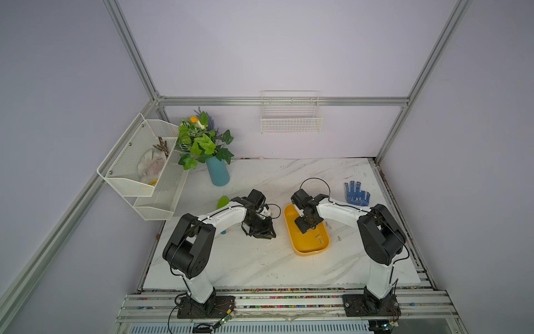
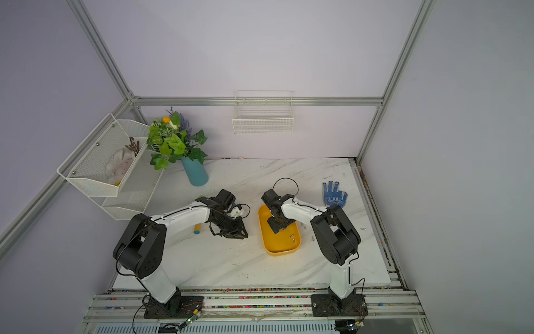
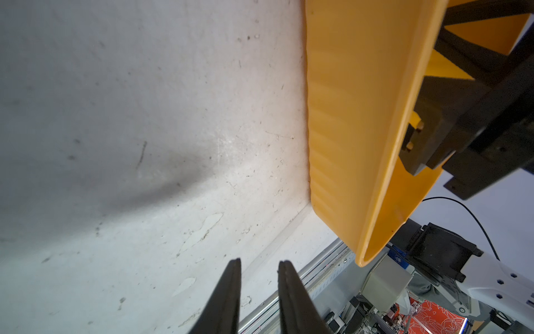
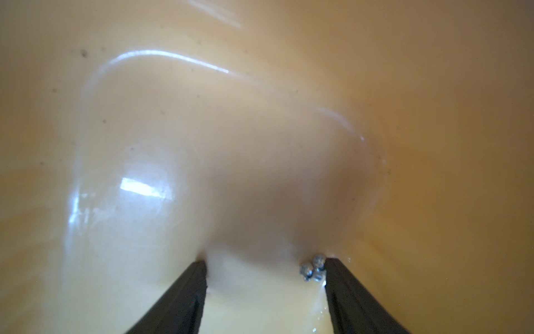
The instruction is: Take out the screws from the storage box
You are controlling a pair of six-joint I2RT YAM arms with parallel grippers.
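An orange storage box [image 1: 306, 247] sits mid-table. My right gripper is down inside it, open, with a small cluster of silvery metal pieces [image 4: 314, 270] beside its right finger. In the top views several small screws [image 1: 319, 238] lie toward the box's front right, and others [image 2: 313, 237] lie on the table right of it. My left gripper hovers left of the box, low over the table, its fingers part open and empty.
A blue glove [image 1: 357, 194] lies at the back right. A blue vase [image 1: 218, 172] with plants and a wire shelf [image 1: 128, 183] stand at the left. A green object [image 1: 222, 201] is partly behind the left arm. The table is clear in front of the box.
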